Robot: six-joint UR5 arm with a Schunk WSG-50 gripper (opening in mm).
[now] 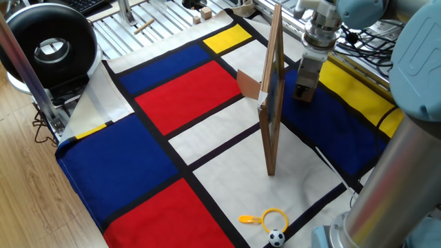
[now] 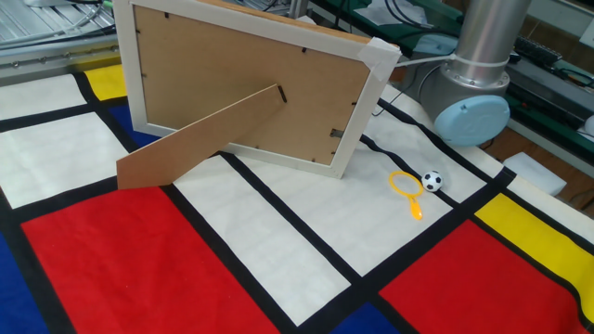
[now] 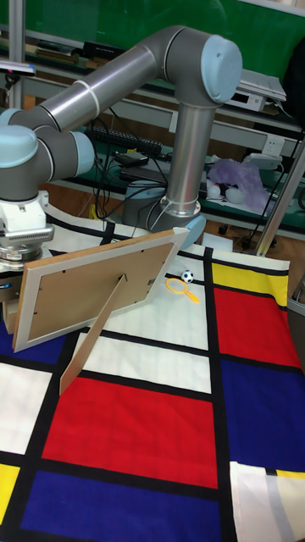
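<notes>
A picture frame (image 1: 271, 148) stands upright on the cloth, propped by a brown stand leg (image 1: 249, 84). Its cardboard back (image 2: 223, 83) faces exterior view 2. On the far side of the frame from that leg, my gripper (image 1: 303, 95) hangs pointing down over a blue patch. Whether its fingers are open or shut is too small and dark to make out; exterior view 2 does not show it. A yellow magnifier-shaped ring with a handle (image 2: 415, 206) lies on a white patch. Beside it is a small black-and-white soccer ball (image 1: 276, 238).
The colour-block cloth (image 1: 186, 96) covers the table, with wide clear areas on the stand-leg side. A round black object (image 1: 48, 48) stands at the far left. Small wooden blocks (image 1: 206, 13) sit off the cloth at the back. My arm's base column (image 2: 483, 56) rises near the ball.
</notes>
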